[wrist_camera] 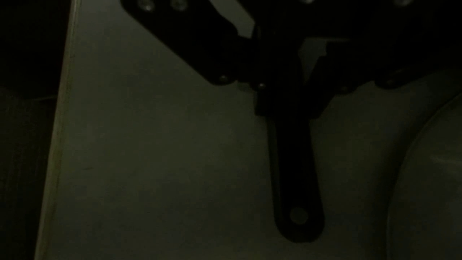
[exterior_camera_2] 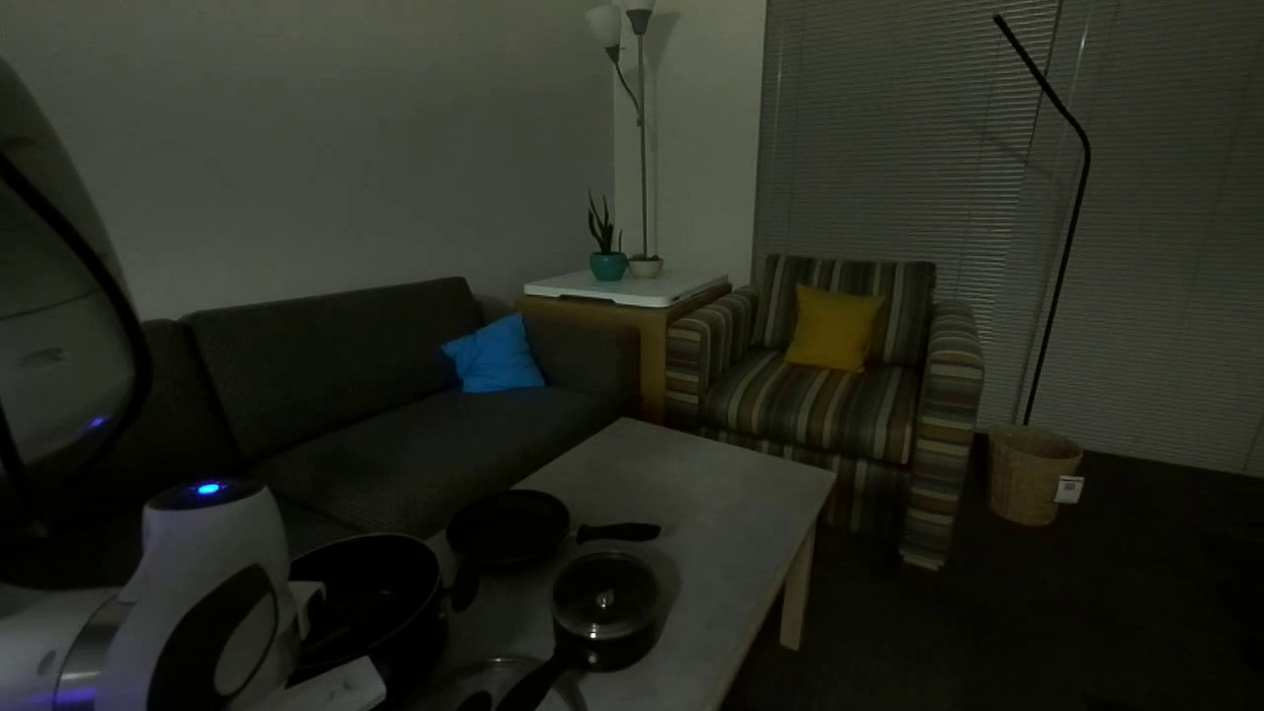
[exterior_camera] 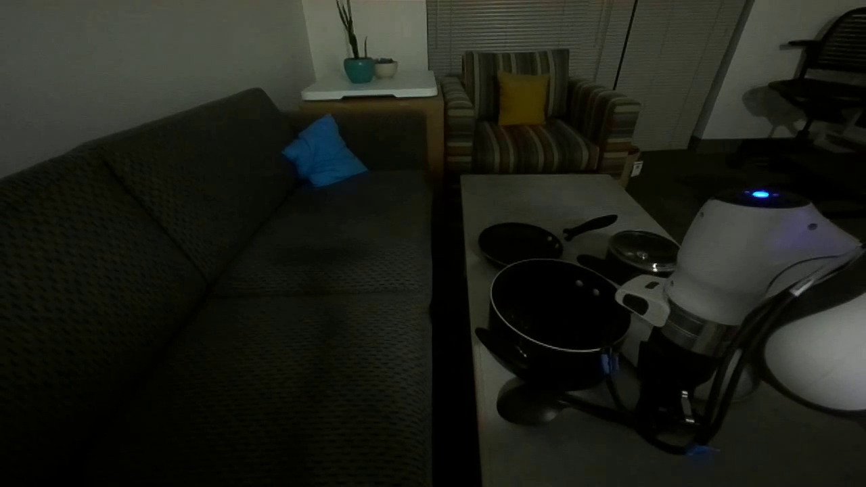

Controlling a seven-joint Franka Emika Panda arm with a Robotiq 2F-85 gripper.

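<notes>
A dark long-handled spoon (exterior_camera: 529, 403) shows at the near side of the large black pot (exterior_camera: 560, 304) in exterior view 1, its bowl toward the sofa. In the wrist view, my gripper is shut on the spoon's dark handle (wrist_camera: 299, 173), and the end with a round hole sticks out past the fingers. Whether the spoon touches the table is hard to tell in the dim light. Exterior view 2 hides the spoon behind the arm and pot.
Behind the pot sit a black frying pan (exterior_camera: 519, 243) and a small lidded pot (exterior_camera: 645, 251). A glass lid (exterior_camera_2: 498, 677) lies on the table (exterior_camera_2: 723, 486), which has free room at its far end. The sofa (exterior_camera: 325, 365) runs alongside.
</notes>
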